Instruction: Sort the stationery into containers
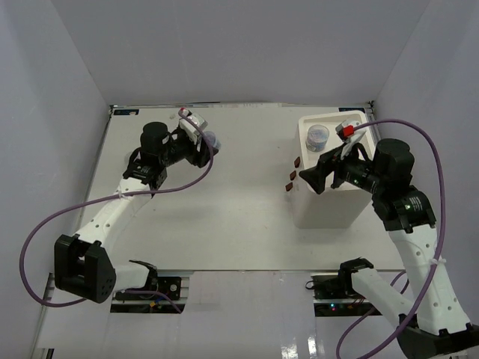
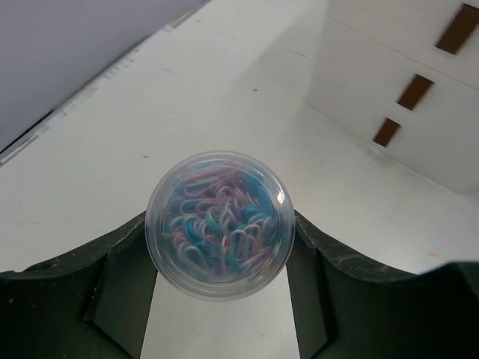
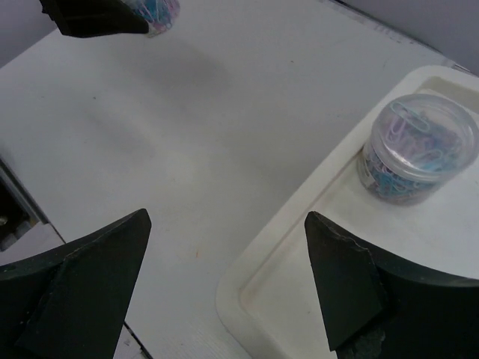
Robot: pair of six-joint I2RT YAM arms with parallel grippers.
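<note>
A clear round jar of pink and blue paper clips [image 2: 219,224] is held by my left gripper, shut on it, above the table left of centre in the top view [image 1: 212,140]. A second jar of paper clips [image 3: 415,146] sits inside the white tray [image 1: 337,120] atop a white box on the right. My right gripper hovers over the tray's left edge, open, nothing between its fingers.
The white box [image 1: 325,213] has three brown handles on its left face. The middle of the white table [image 1: 239,209] is clear. Walls enclose the back and both sides. Something pale at the far left is mostly hidden by the left arm.
</note>
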